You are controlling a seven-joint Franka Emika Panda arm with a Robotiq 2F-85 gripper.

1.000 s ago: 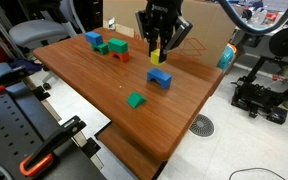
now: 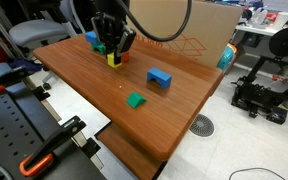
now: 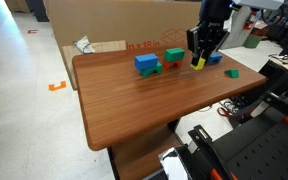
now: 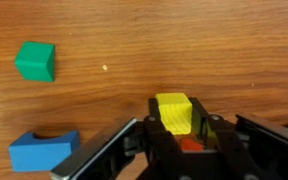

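Between the fingers of my gripper is a yellow block [image 4: 174, 112], and the fingers are shut on it. In exterior view 1 the yellow block [image 2: 113, 60] hangs low over the wooden table, near the red block [image 2: 124, 57]; whether it touches the table is unclear. In exterior view 2 the gripper [image 3: 199, 58] points down with the yellow block [image 3: 198, 65] under it. A blue bridge-shaped block [image 2: 159, 77] and a green block [image 2: 135, 100] lie apart from it. In the wrist view, part of the red block [image 4: 191, 145] shows beneath the fingers.
A blue block [image 3: 146, 62] and a green block [image 3: 174, 54] sit left of the gripper in exterior view 2. The table's [image 3: 114, 105] near left part is clear. A cardboard panel [image 2: 189, 30] stands along the back edge.
My gripper has carried the yellow block left in exterior view 1, from above the blue bridge block to beside the red block, and lower. The bridge block and the lone green block have stayed put.
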